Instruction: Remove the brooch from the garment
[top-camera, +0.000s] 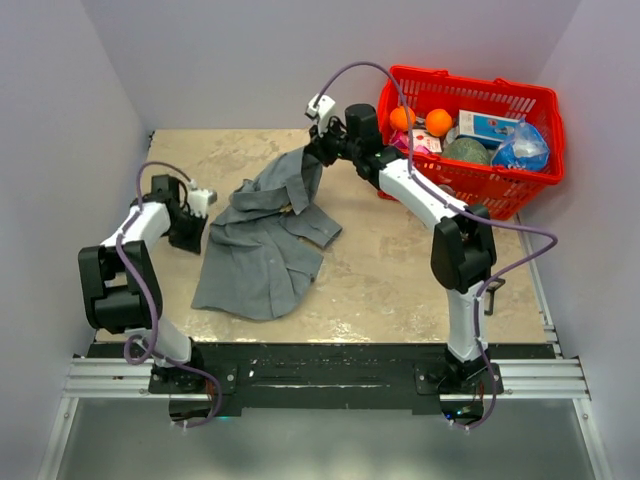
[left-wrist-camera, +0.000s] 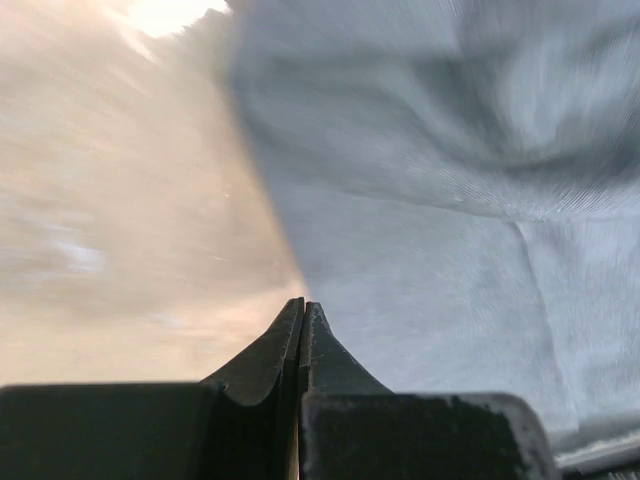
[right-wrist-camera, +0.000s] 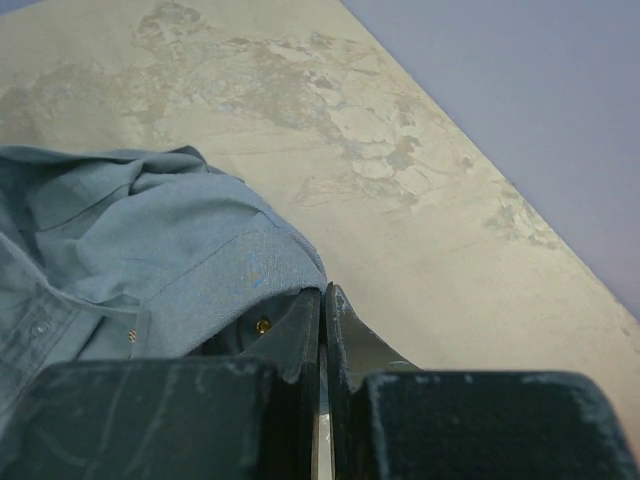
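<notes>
The grey-blue garment (top-camera: 258, 272) lies on the left half of the table, its far part drawn up and to the right. My right gripper (top-camera: 318, 152) is shut on the edge of this raised part; in the right wrist view the cloth (right-wrist-camera: 215, 265) runs up to its fingertips. A small gold piece (top-camera: 286, 209) shows on the garment in the top view. In the right wrist view there is a round gold spot (right-wrist-camera: 263, 325) under the fold; I cannot tell which is the brooch. My left gripper is shut beside the garment's left edge, nothing visible between its fingers.
A red basket (top-camera: 480, 90) with oranges, a box and a blue bag stands at the back right. Black frame-like objects (top-camera: 491, 296) lie near the right edge, partly behind the right arm. Mid-right table is clear.
</notes>
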